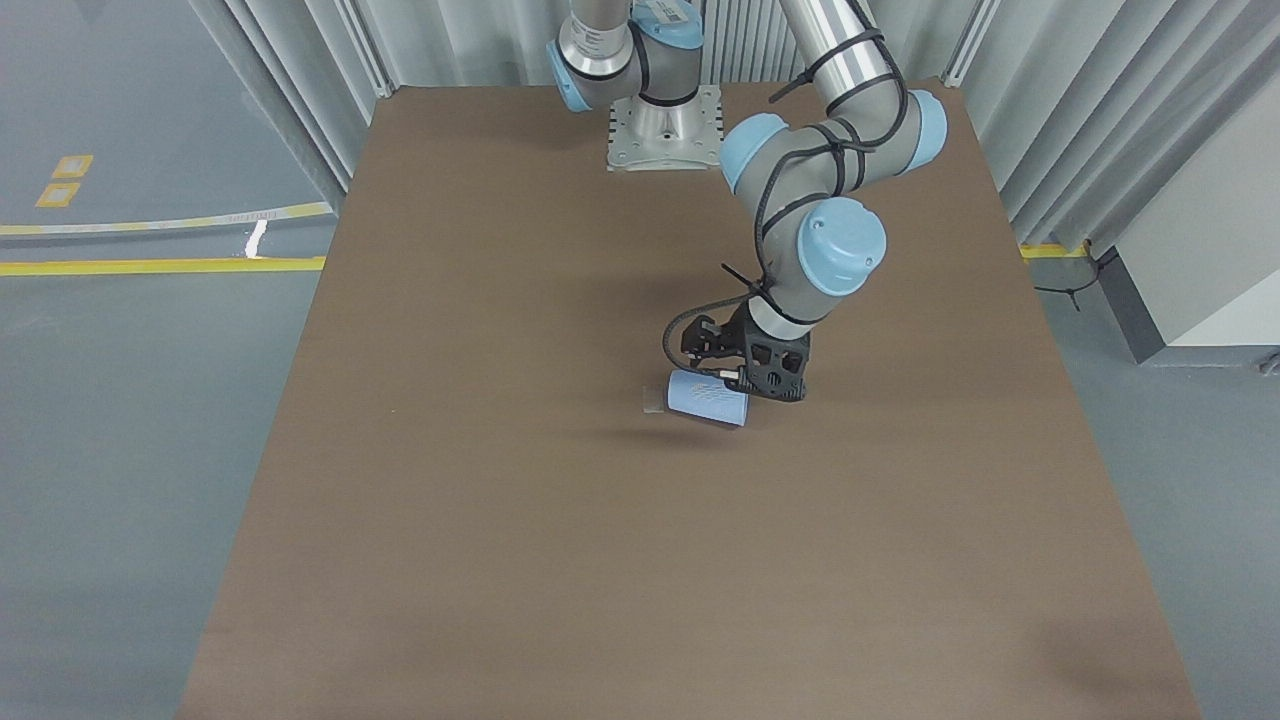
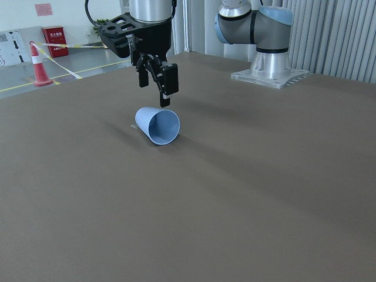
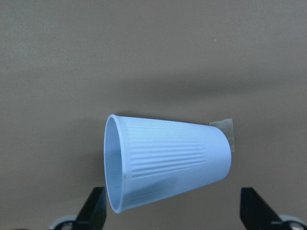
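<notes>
A light blue ribbed plastic cup [image 1: 708, 398] [image 2: 157, 126] [image 3: 165, 160] lies on its side on the brown table [image 1: 684, 564], its mouth toward the left of the wrist view, beside a small translucent patch [image 3: 223, 129]. My gripper [image 2: 154, 94] hangs above the cup, open, its two black fingertips wide apart with nothing between them at their height. In the front view the gripper's body partly covers the cup's upper side.
My own arm on a metal base [image 1: 663, 140] [image 2: 269, 70] stands at the table's back. The table is otherwise clear around the cup, with curtains behind.
</notes>
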